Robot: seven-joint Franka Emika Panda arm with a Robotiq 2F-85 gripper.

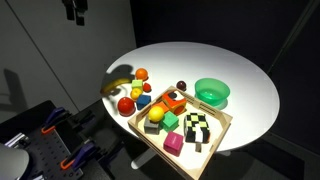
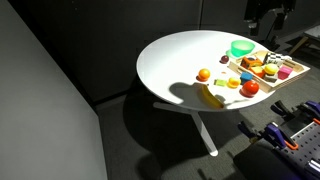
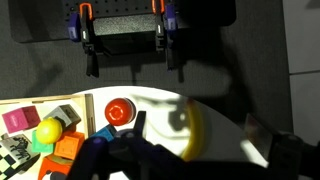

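Observation:
High above the left end of the white table, my gripper (image 1: pixel 76 18) hangs well clear of everything. Its two dark fingers stand wide apart in the wrist view, so the gripper is open and nothing sits between them. Below that gap lies a yellow banana (image 3: pixel 194 130), near the table's edge; exterior view 2 also shows the banana (image 2: pixel 211 97). A red tomato-like ball (image 1: pixel 126 105) rests close to a wooden tray (image 1: pixel 222 132). Inside the tray are a yellow ball (image 1: pixel 156 114), a checkered block (image 1: pixel 196 128), a pink cube (image 1: pixel 173 144) and other coloured blocks.
A green bowl (image 1: pixel 212 92) stands behind the tray. An orange ball (image 1: pixel 141 74), a blue block (image 1: pixel 144 99) and a small dark red ball (image 1: pixel 181 85) are on the table too. The far part of the white table (image 1: pixel 190 58) is bare.

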